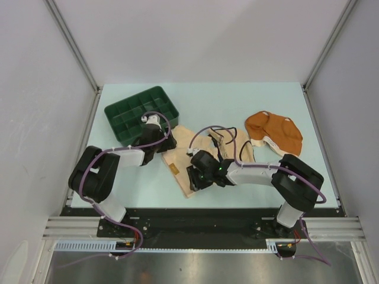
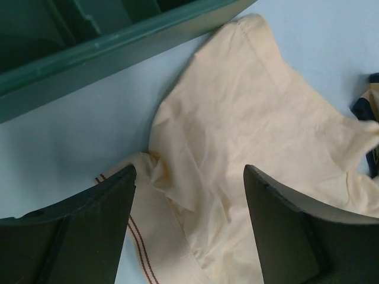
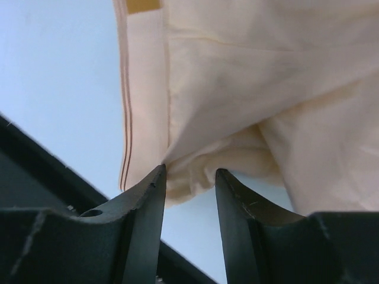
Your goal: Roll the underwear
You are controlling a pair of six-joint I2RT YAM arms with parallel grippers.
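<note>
A cream garment [image 1: 177, 160] with a tan patch and a striped band lies crumpled on the table, seen up close in the left wrist view [image 2: 237, 112] and the right wrist view [image 3: 225, 71]. My left gripper [image 1: 167, 142] is open at its upper-left edge beside the green bin, its fingertips astride bunched fabric. My right gripper [image 1: 194, 182] is low over the garment's near corner, where the cloth is bunched at the fingertips. The detail of its fingers is clearest in the right wrist view [image 3: 190, 177], where they stand a little apart.
A green divided bin [image 1: 136, 106] sits at the back left. Another cream garment with dark trim [image 1: 243, 142] lies to the right, and a brown piece [image 1: 272, 124] lies at the far right. The back middle and front left of the table are clear.
</note>
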